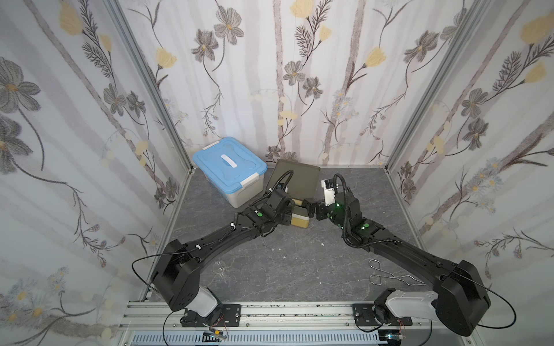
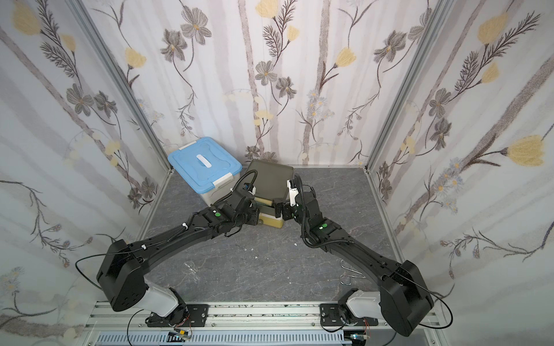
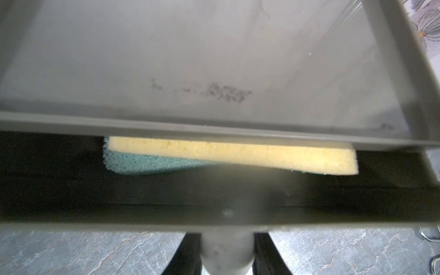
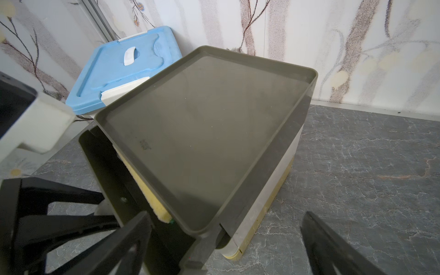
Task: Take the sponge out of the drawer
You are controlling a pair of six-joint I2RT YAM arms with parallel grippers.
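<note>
An olive drawer unit (image 4: 206, 128) has its top drawer (image 3: 137, 192) pulled out. Inside, partly under the upper tray, lie a yellow sponge (image 3: 229, 153) and a teal sponge layer (image 3: 146, 163) beneath it. My left gripper is shut on the drawer's knob at the front. My right gripper is open, coming from the right to the drawer's right end, with nothing seen held between its fingers.
A clear box with a blue lid (image 1: 230, 164) stands at back left. Metal tongs (image 1: 386, 276) lie at front right. The table is otherwise free in front and at right.
</note>
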